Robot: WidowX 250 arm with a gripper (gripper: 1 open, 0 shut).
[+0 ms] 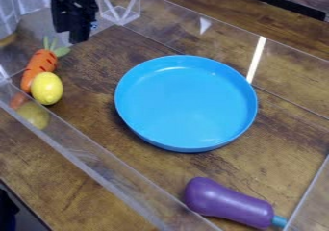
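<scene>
My dark gripper (75, 23) is at the top left, raised just above the orange carrot (37, 65) with its green top. Whether its fingers are apart or closed is hard to make out. Below the carrot a yellow lemon (46, 89) rests on the wooden surface. A large blue plate (186, 101) takes up the centre, and a purple eggplant (228, 201) with a teal stem lies at the bottom right.
Clear plastic walls (115, 177) enclose the work area on the wooden table (115, 148). Bare wood surrounds the plate, mostly above it and to its lower left.
</scene>
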